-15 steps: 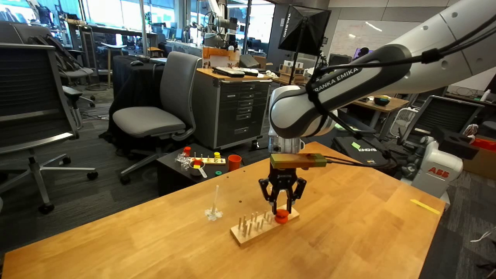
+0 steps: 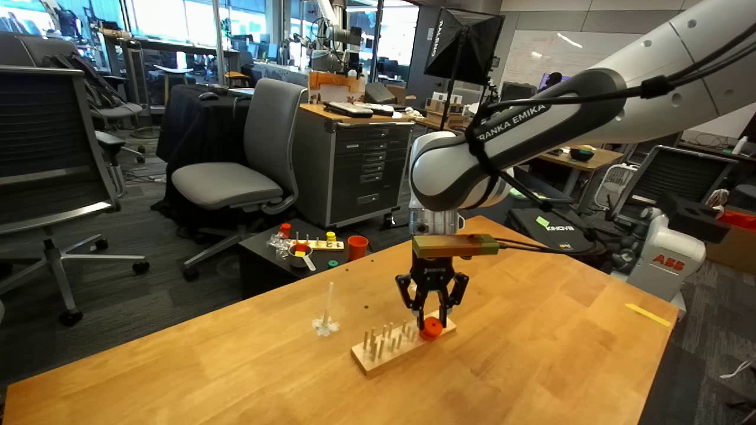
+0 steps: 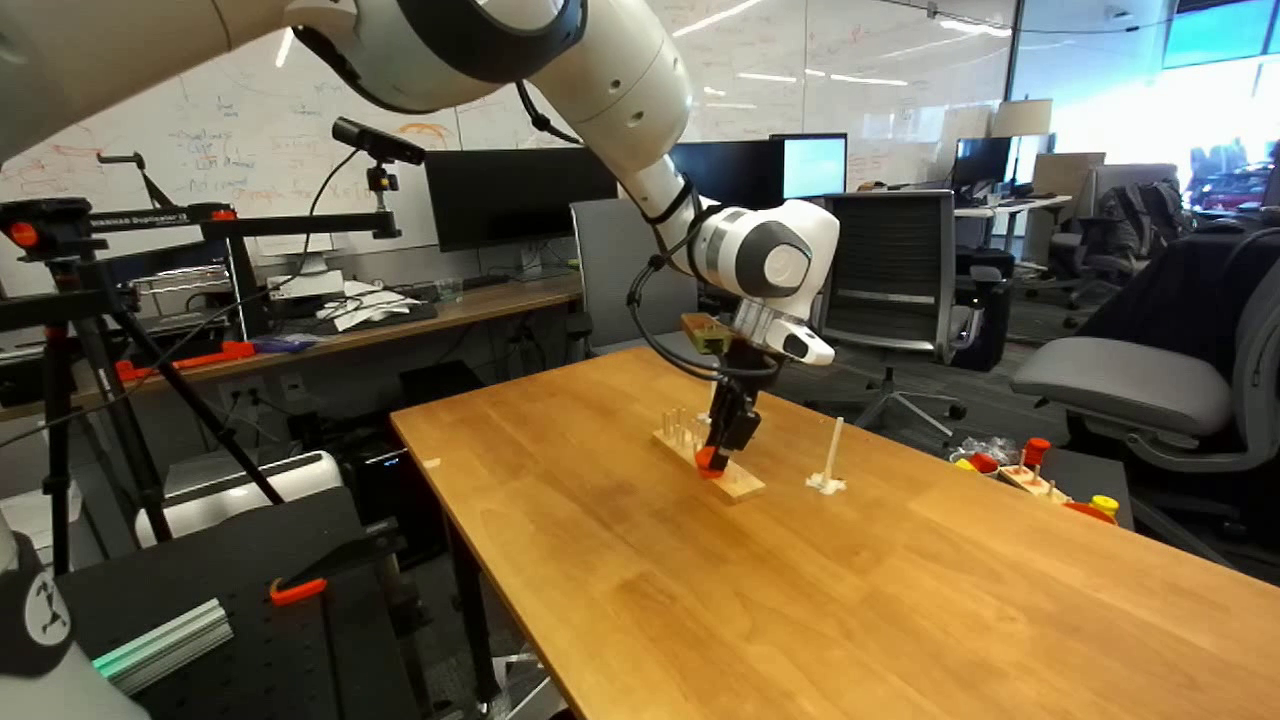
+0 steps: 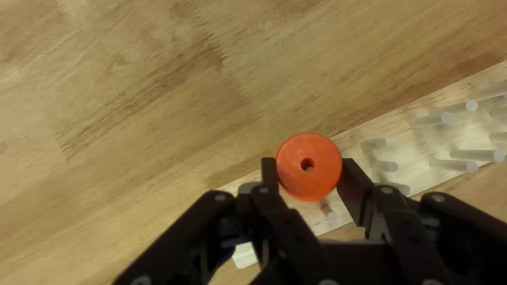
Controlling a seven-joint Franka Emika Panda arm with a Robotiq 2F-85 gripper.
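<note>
An orange-red disc (image 4: 309,167) with a small hole in its middle is held between the two fingertips of my gripper, which is shut on it. Below it lies a pale wooden pegboard (image 2: 371,364), carrying several thin upright pegs (image 4: 463,166). The disc (image 2: 432,326) is over the end of the board nearer the robot base, with more orange-red visible just under it. In the wrist view a short peg (image 4: 328,213) shows beside the disc, touching or close to it. Whether the disc is clear of what lies beneath cannot be told.
A single tall wooden peg (image 2: 328,304) stands on the table in a whitish base, apart from the pegboard. Bare tabletop (image 2: 234,354) surrounds both. Beyond the table edge, a low black stand holds an orange cup (image 2: 357,247) and another pegboard.
My gripper and the disc have shifted slightly to the right in exterior view 1. The disc now looks tilted or raised a little, and more of its face shows. The pegboard has stayed put.
</note>
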